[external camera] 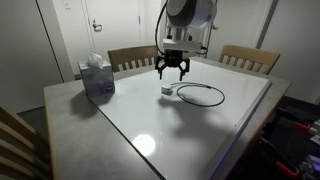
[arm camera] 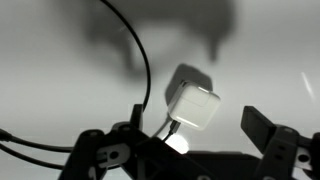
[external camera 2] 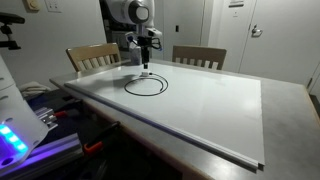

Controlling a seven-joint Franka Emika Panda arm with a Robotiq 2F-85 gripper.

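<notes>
A small white block [arm camera: 194,105], like a charger adapter, lies on the white tabletop with a thin black cable [arm camera: 146,62] running from its lower side. My gripper is open, one finger to each side of the block in the wrist view, with nothing held between them. From exterior view 1, the gripper [external camera: 171,74] hangs above the block [external camera: 167,90], apart from it. The cable [external camera: 222,98] forms a wide loop to the right of the block there.
A grey box [external camera: 97,80] with white tissue on top stands at the table's far left in exterior view 1. Chairs [external camera 2: 200,57] line the table's edges. Much of the white tabletop [external camera 2: 200,100] is bare.
</notes>
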